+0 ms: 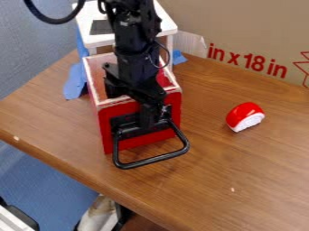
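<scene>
A red box [105, 124] with a pale interior and a black handle frame [151, 156] on its front stands on the wooden table. The black robot gripper [150, 115] reaches down over the box's front, at the top of the black frame; its fingertips blend with the frame, so whether it is open or shut does not show. A red and white rounded object [245, 116] lies on the table to the right.
A white object [167, 18] and blue cloth [74, 83] are behind the box. A cardboard panel [254, 32] stands along the back. The table's right and front are clear except for the red and white object; its left edge drops away.
</scene>
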